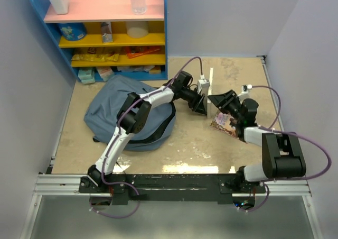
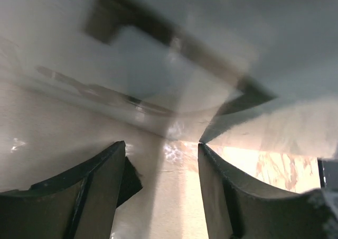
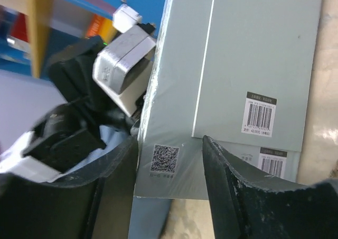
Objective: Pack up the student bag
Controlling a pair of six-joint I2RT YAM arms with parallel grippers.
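A pale grey-green book [image 1: 210, 77] stands upright on edge between my two grippers; in the right wrist view its barcoded face [image 3: 248, 59] fills the middle. My left gripper [image 1: 199, 101] is at its left side, low by the table; in the left wrist view the blurred book [image 2: 174, 75] looms over the fingertips, and what is between them is unclear. My right gripper [image 1: 216, 99] is at the book's right face, fingertips near its near edge. A colourful picture book [image 1: 224, 121] lies flat beneath the right arm. A grey-blue bag [image 1: 105, 117] lies open at the left.
A blue shelf unit [image 1: 165, 27] with yellow and pink shelves holding several items stands at the back left. Walls border both sides. The table's front middle [image 1: 190, 149] is clear.
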